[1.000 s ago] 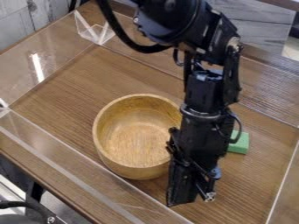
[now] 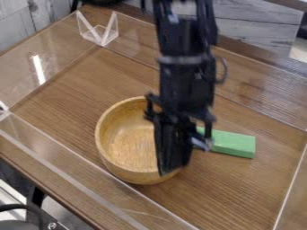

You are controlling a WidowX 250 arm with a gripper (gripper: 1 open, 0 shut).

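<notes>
The black arm reaches down the middle of the view, blurred, with my gripper [image 2: 180, 144] over the right part of a tan wooden bowl [image 2: 126, 135]. Whether anything is between its fingers is too blurred to tell. A green block [image 2: 234, 145] lies on the wooden table [image 2: 72, 81], right of the bowl and partly behind the arm.
A clear, V-shaped plastic piece [image 2: 99, 27] stands at the back left. The table's near left edge runs diagonally past the bowl. The left and right parts of the tabletop are mostly clear.
The arm has risen and moved back from the table's front, and now looks blurred. More of the green block shows; the bowl stays in about the same place.
</notes>
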